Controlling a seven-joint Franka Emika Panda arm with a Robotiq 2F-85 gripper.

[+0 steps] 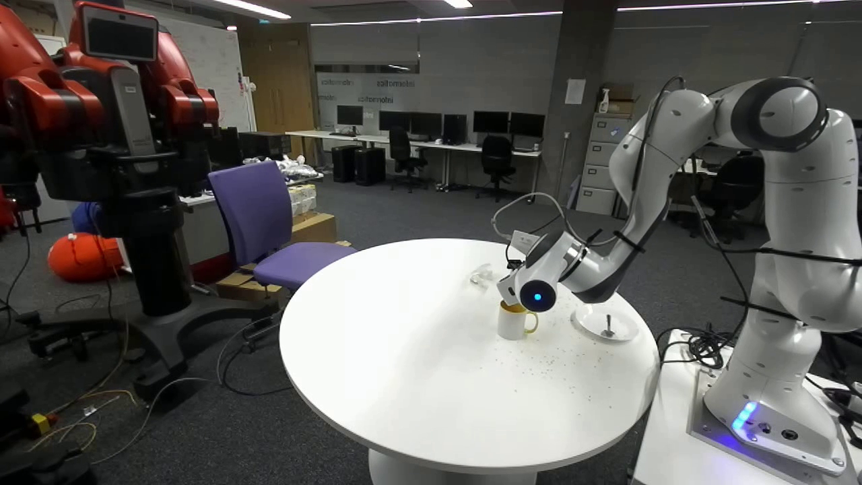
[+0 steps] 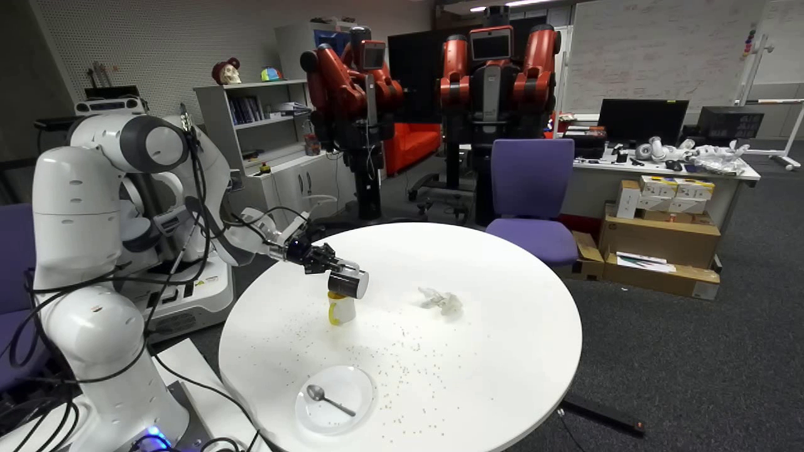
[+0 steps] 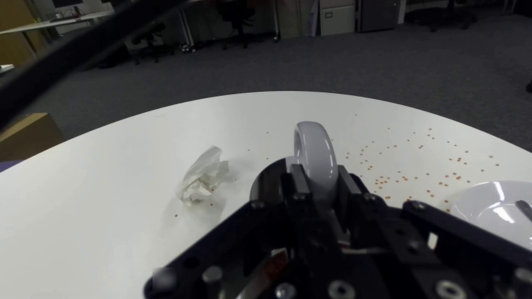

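A dark mug with a pale end (image 2: 347, 282) hangs tipped over on its side, and my gripper is shut on its white handle (image 3: 319, 149). Beneath it, a white mug with a yellow inside (image 1: 512, 322) stands upright on the round white table (image 2: 482, 354). In the second exterior view the held mug overlaps the top of this upright mug (image 2: 342, 311); whether they touch I cannot tell. Small brownish specks (image 2: 407, 369) lie scattered over the table around the upright mug. What the upright mug contains is hidden.
A white plate (image 2: 307, 422) with a spoon (image 2: 331, 402) lies near the table edge on the arm's side. Crumpled white plastic or tissue (image 3: 202, 179) rests beyond the mugs. The far left of the table (image 1: 363, 323) is bare.
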